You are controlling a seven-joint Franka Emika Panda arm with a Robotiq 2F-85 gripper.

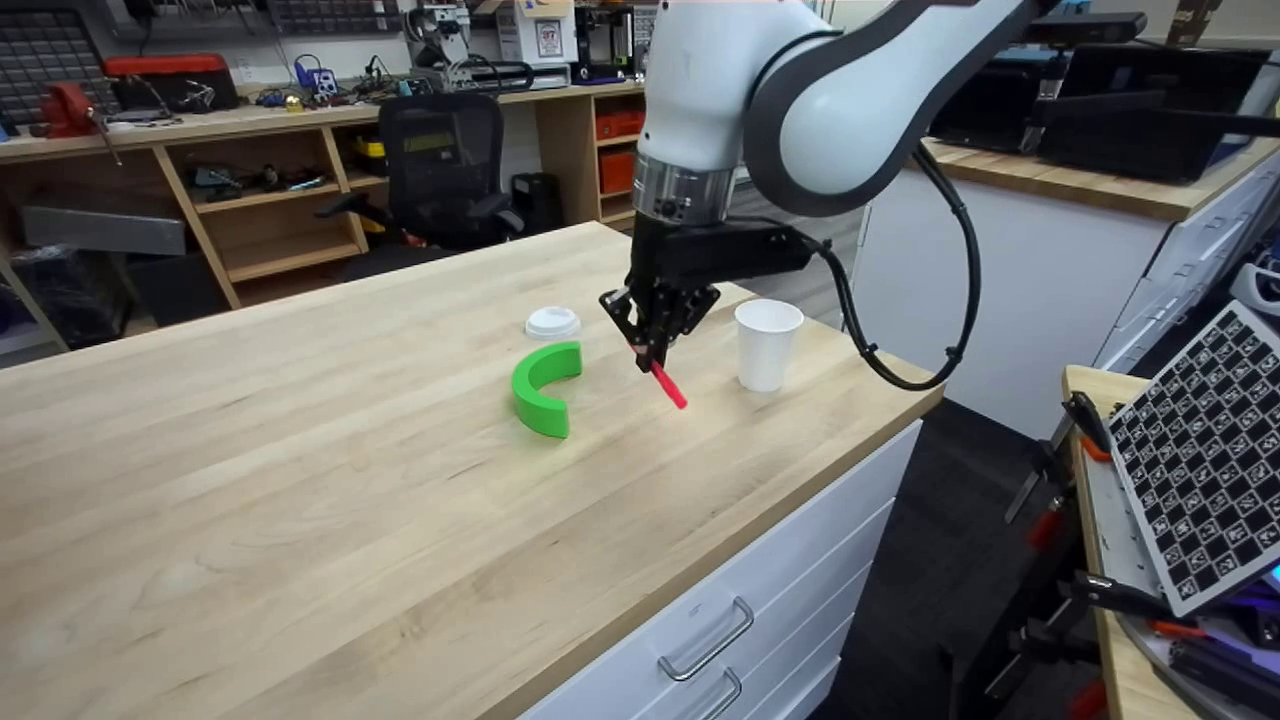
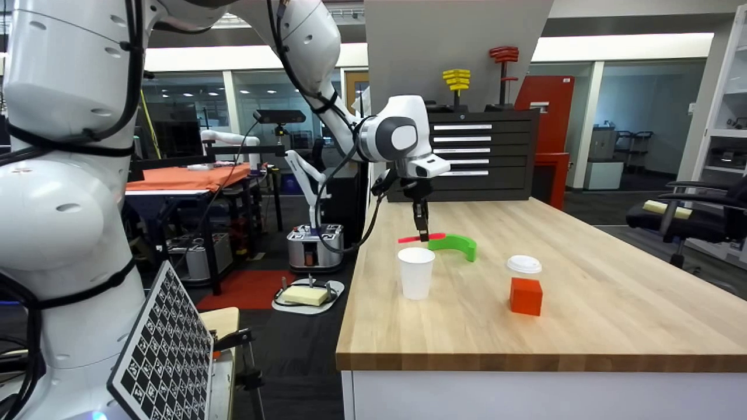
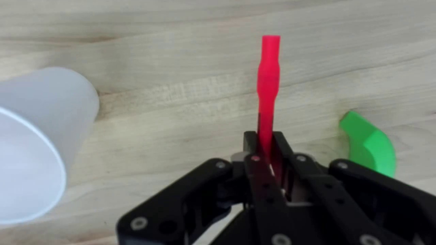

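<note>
A slim pinkish-red stick (image 3: 268, 77) is pinched between the fingertips of my gripper, which is shut on it. In exterior view 1 the gripper (image 1: 649, 360) holds the stick (image 1: 669, 386) above the wooden tabletop, its free end sloping down toward the front. Exterior view 2 shows the stick (image 2: 413, 238) nearly level behind the rim of an upright white paper cup (image 2: 416, 274). The cup (image 3: 45, 139) fills the left side of the wrist view, apart from the gripper. A green arch piece (image 1: 540, 390) lies to the gripper's left in exterior view 1.
A white lid (image 1: 553, 322) lies behind the green arch. In exterior view 2 a red-orange block (image 2: 526, 296) rests near the lid (image 2: 524, 263). The table's edge runs close beside the cup. Wide bare tabletop (image 1: 300, 504) stretches to the left in exterior view 1.
</note>
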